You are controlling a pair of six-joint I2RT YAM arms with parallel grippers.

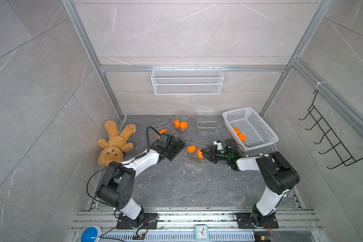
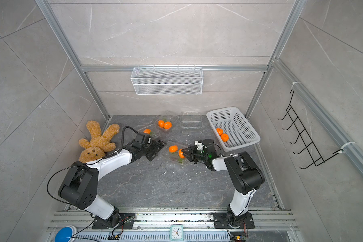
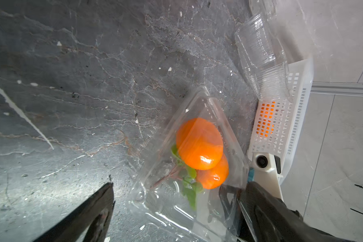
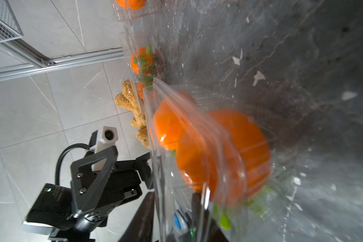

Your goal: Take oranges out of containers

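Observation:
A clear plastic container with two oranges and green leaves sits mid-table between my arms. Whether its lid is closed is hard to tell. My left gripper is open at its left, fingers apart and empty. At its right side, my right gripper has its fingers part-way apart, the container's clear edge between them; contact is unclear. A second container of oranges stands at the back. More oranges in another clear container lie partly behind the left arm in the top left view.
A grey perforated basket at the back right holds two oranges. Empty clear containers lie at the back centre. A teddy bear lies at the left. The front of the table is clear.

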